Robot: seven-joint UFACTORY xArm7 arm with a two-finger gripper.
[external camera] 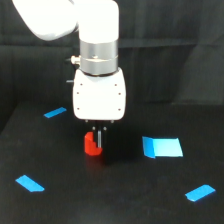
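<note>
A small red object (93,145) rests on the black surface a little left of centre. My gripper (98,133) points straight down at it from the white arm, its thin dark fingers overlapping the red object's upper right part in this view. Whether they straddle it, touch it or stand in front of it cannot be told. How far apart the fingers are is too small to make out.
A light-blue block (163,147) sits right of centre. Blue strips lie flat at the back left (55,112), front left (30,184) and front right (200,192). Bare black surface lies between them, and dark cloth hangs behind.
</note>
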